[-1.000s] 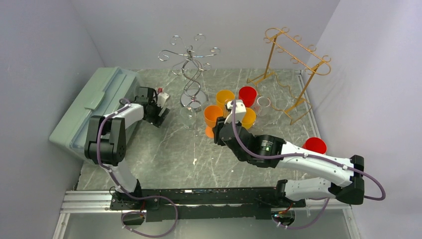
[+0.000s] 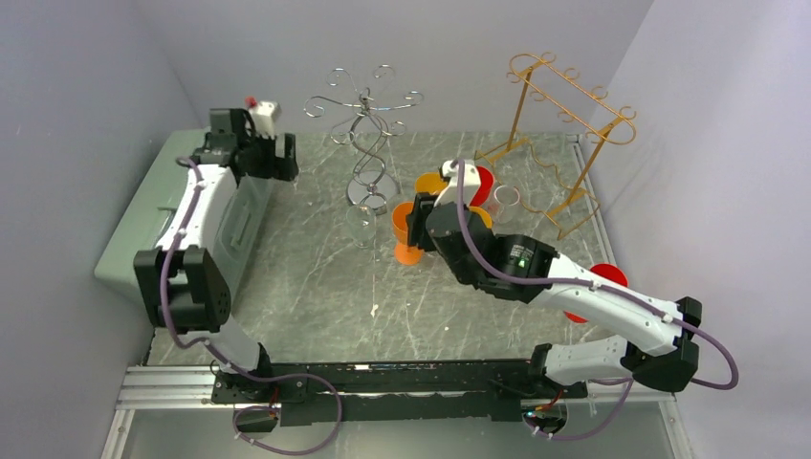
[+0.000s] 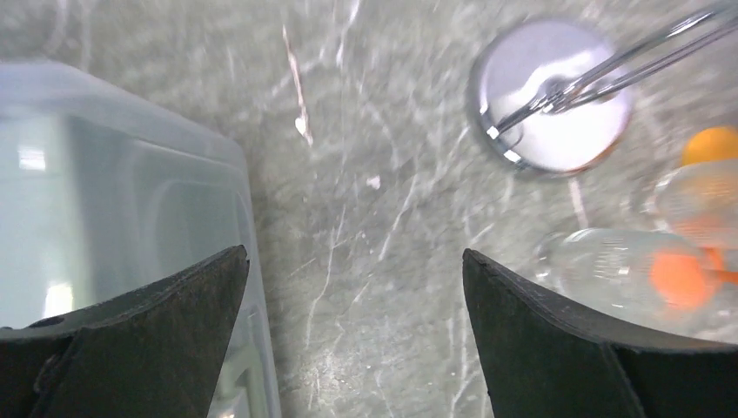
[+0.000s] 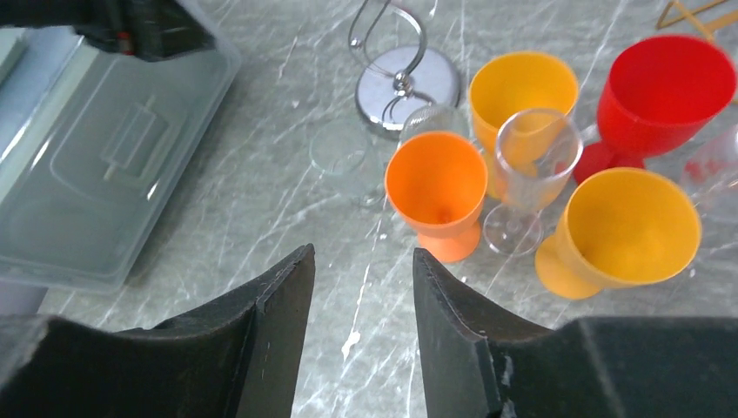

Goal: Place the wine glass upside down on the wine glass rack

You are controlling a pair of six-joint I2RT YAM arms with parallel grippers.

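Note:
Both grippers are empty. My left gripper stands open near the plastic box, in the back left of the top view. The right gripper is part open, its fingers apart, above the table just short of the cups. In the right wrist view an orange goblet (image 4: 437, 183) stands upright ahead of it. A clear wine glass (image 4: 535, 157) stands right of that goblet, and another clear glass (image 4: 344, 152) to its left. The silver wine glass rack (image 2: 368, 143) rises at the back with curled hooks on top. A gold rack (image 2: 572, 120) stands at the back right.
Yellow goblets (image 4: 631, 228) and a red goblet (image 4: 666, 96) crowd around the clear glass. A red cup (image 2: 606, 279) lies at the right edge. The pale green box (image 2: 163, 220) fills the left side. The front middle of the table is bare.
The left arm has moved up and slightly left, away from its place low beside the box. My right gripper has shifted slightly right and towards the back, just short of the cups.

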